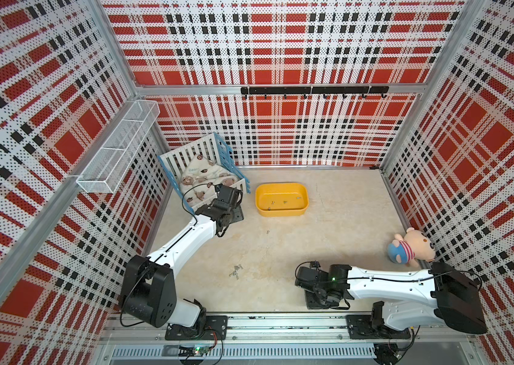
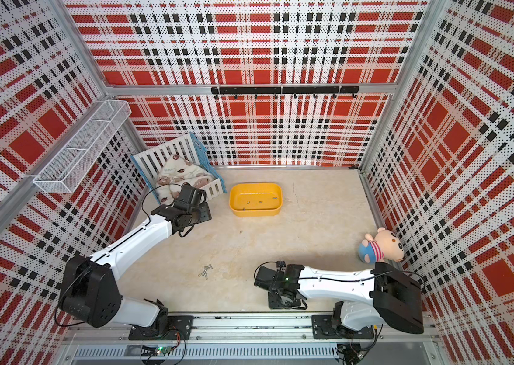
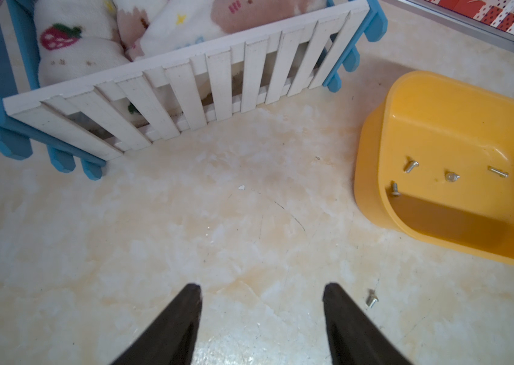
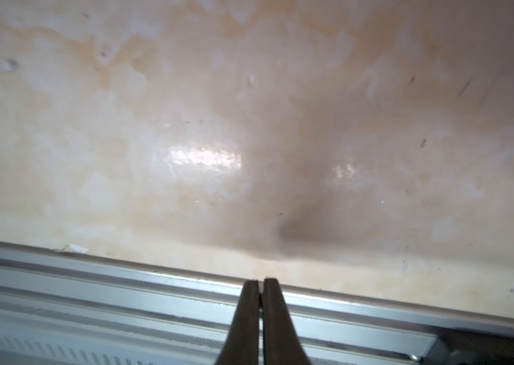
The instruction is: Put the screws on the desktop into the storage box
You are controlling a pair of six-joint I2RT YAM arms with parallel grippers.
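The yellow storage box (image 1: 281, 212) stands at the back centre; several small screws (image 3: 411, 165) lie inside it. A lone screw (image 3: 371, 299) rests on the table just in front of it, and a small pile of screws (image 1: 235, 270) lies on the front left of the desktop. My left gripper hangs open near the crib, left of the box, with nothing between its fingers. My right gripper is shut, nothing showing between its fingertips, above the front edge of the table and its metal rail.
A blue-and-white crib (image 3: 220, 79) with a blanket stands at the back left. A plush doll (image 1: 409, 246) lies at the right wall. A wire basket (image 1: 117, 149) hangs on the left wall. The middle and back right of the table are mostly clear.
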